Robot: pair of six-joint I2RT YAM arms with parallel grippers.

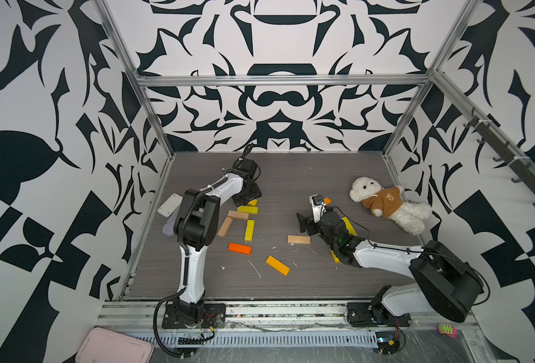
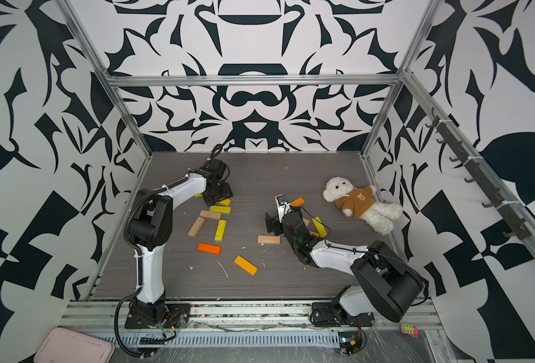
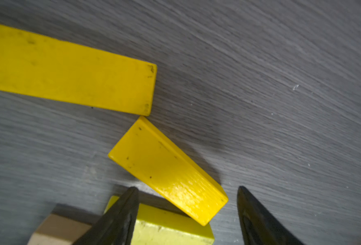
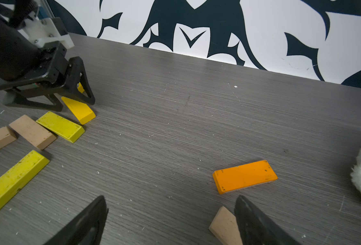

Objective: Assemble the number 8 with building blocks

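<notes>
My left gripper stands part open over a yellow block [image 3: 166, 169], whose near end shows between the fingertips; nothing is gripped. A longer yellow block [image 3: 66, 67] lies behind it. Below it, a yellow-green block [image 3: 168, 228] and a wooden block [image 3: 58, 228] are partly cut off. On the table, wooden blocks [image 1: 237, 214], an upright-running yellow block [image 1: 250, 230], a red-orange block [image 1: 239, 248] and an amber block [image 1: 277, 265] are loosely spread. My right gripper is open and empty, near a wooden block [image 1: 298, 239].
An orange block [image 4: 245, 176] and another wooden block [image 4: 225, 226] lie by the right gripper. Partly behind the right arm are yellow blocks [image 2: 319, 227]. A teddy bear [image 1: 388, 202] rests at the right. The table's back middle is clear.
</notes>
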